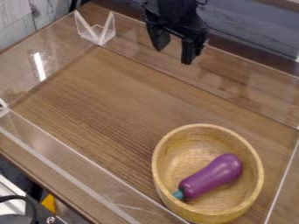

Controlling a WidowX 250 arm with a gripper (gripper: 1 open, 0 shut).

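Note:
My black gripper (176, 41) hangs at the top centre, over the back of the wooden table, open, with nothing seen between its fingers. A purple eggplant (212, 176) with a teal stem end lies in a round yellow bowl (177, 143) at the front right, well away from the gripper.
A clear angular holder (96, 28) stands at the back left. The middle and left of the wooden tabletop (93, 105) are bare. Black cables lie at the lower left edge.

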